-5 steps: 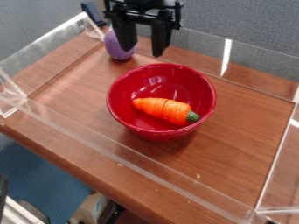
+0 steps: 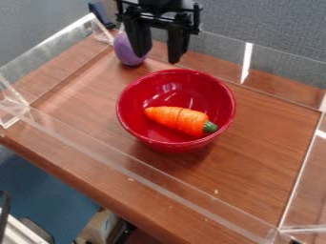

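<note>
A red bowl (image 2: 192, 90) stands near the middle of the wooden table, with an orange toy carrot (image 2: 176, 118) with a green top lying inside it. The black gripper (image 2: 158, 50) hangs above and behind the bowl, open, with nothing between its fingers. A purple rounded object (image 2: 126, 52), perhaps an eggplant, is at the back left, partly behind the gripper's left finger.
Clear low walls (image 2: 250, 63) border the wooden table (image 2: 254, 162) on its sides. Bare table lies to the left and right of the bowl. Blue floor and some equipment show beyond the front left edge.
</note>
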